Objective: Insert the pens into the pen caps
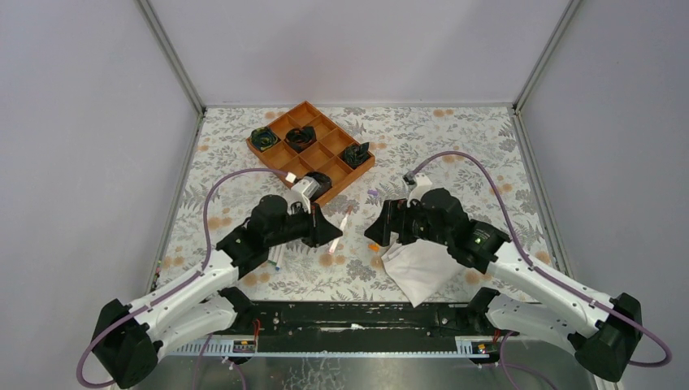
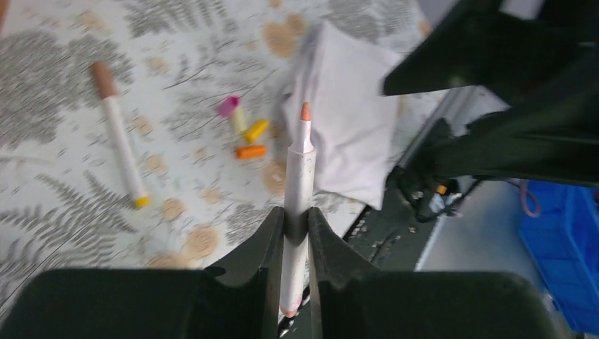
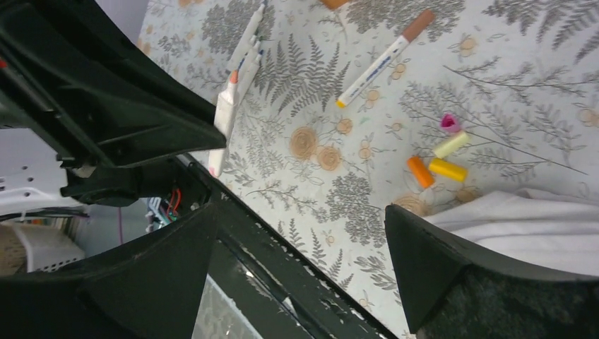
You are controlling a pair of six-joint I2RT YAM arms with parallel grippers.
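Note:
My left gripper is shut on a white pen [image 2: 300, 173] with an orange-red tip bare of any cap. In the right wrist view that held pen [image 3: 226, 116] hangs above the table. Wide apart, the fingers of my right gripper have nothing between them. Loose caps lie on the table between the arms: orange [image 3: 420, 171], yellow [image 3: 448, 169], pale yellow [image 3: 451, 144] and magenta [image 3: 450, 123]. A pen with a brown cap [image 3: 418, 25] lies beyond them. Several uncapped pens [image 3: 247, 56] lie at the left, partly behind the left gripper.
A wooden compartment tray [image 1: 337, 145] with dark bundles stands at the back. A white cloth [image 1: 422, 270] lies under the right arm, close to the caps. A purple cap [image 1: 372, 192] lies near the tray. The right rear of the table is clear.

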